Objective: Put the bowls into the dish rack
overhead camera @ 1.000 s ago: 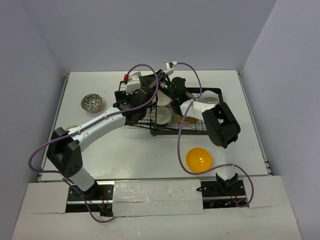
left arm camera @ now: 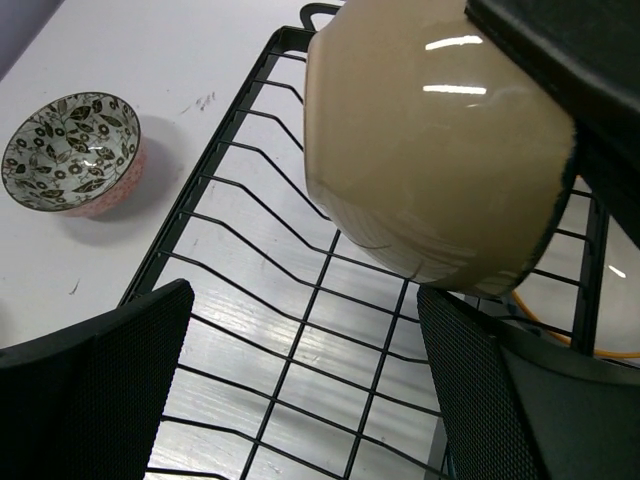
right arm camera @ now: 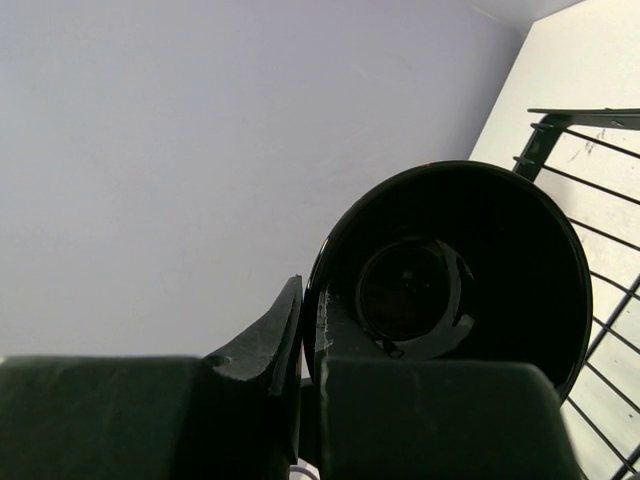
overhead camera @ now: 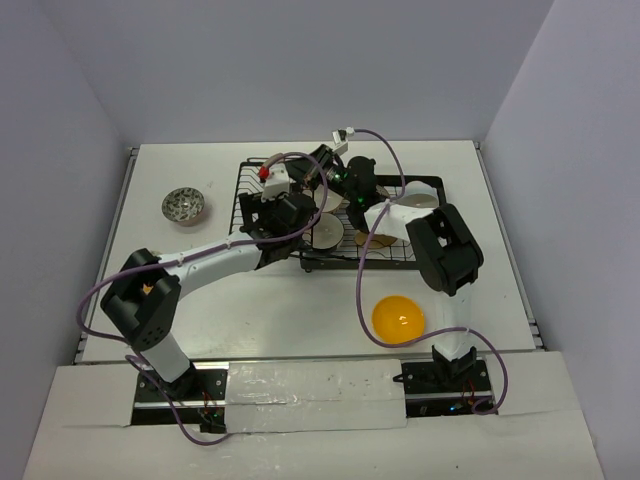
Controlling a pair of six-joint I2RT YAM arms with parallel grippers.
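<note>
My right gripper is shut on the rim of a bowl with a black inside (right arm camera: pixel 450 290). From the left wrist view the same bowl shows a glossy tan outside (left arm camera: pixel 420 140), tilted on its side above the wire dish rack (left arm camera: pixel 300 325). My left gripper stands open over the rack's left section, just below and beside that bowl, with nothing between its fingers. A patterned bowl (overhead camera: pixel 183 206) rests on the table left of the rack. Near the front right sits a yellow bowl (overhead camera: pixel 398 319). Pale dishes (overhead camera: pixel 327 231) lie in the rack.
Both arms crowd together over the middle of the rack, hiding part of it. The rack's right section holds several items, among them a whitish bowl (overhead camera: pixel 421 196). Free table (overhead camera: pixel 270 320) lies in front of the rack.
My left gripper has shifted slightly toward the front and right. The right arm has barely moved. Something pale at the left, seen a second ago, is now mostly hidden by the left arm.
</note>
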